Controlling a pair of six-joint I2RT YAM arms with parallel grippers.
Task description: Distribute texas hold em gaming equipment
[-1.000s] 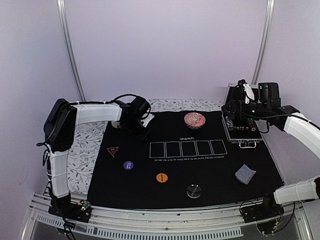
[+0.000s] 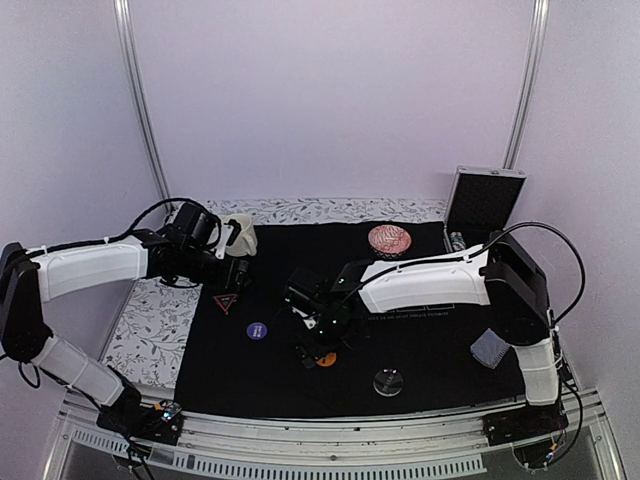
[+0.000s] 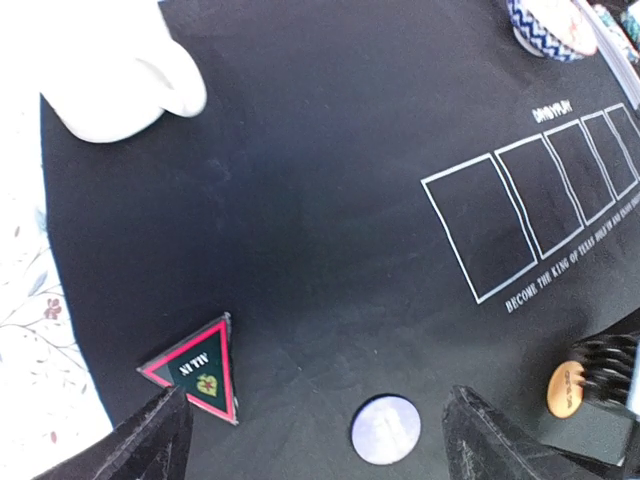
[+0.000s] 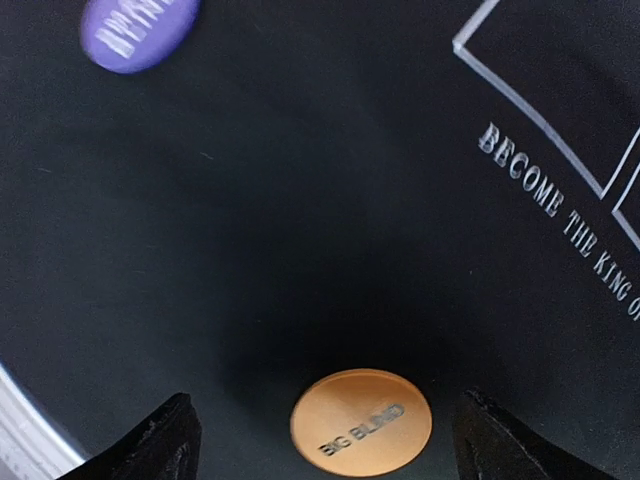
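Observation:
An orange BIG BLIND disc (image 4: 361, 423) lies flat on the black mat, low in the right wrist view. Above it, my right gripper has its fingers apart on either side of the disc, nothing held. My left gripper (image 2: 232, 272) hovers near the red-edged ALL IN triangle (image 3: 202, 370), its fingers spread and empty. A purple-blue disc (image 2: 257, 331) rests between the triangle and the orange disc. Farther right on the mat are a clear-and-black round piece (image 2: 388, 382) and a small folded grey cloth.
A white mug (image 3: 120, 80) stands at the back left and a patterned bowl (image 2: 389, 240) at the back. The open case (image 2: 484, 200) is at the back right, partly behind my right arm, which spans the printed card boxes (image 3: 482, 228).
My right arm has swung from the case across the mat to the left, down to the orange disc. My left gripper has moved left toward the triangle. The pieces lie where they were.

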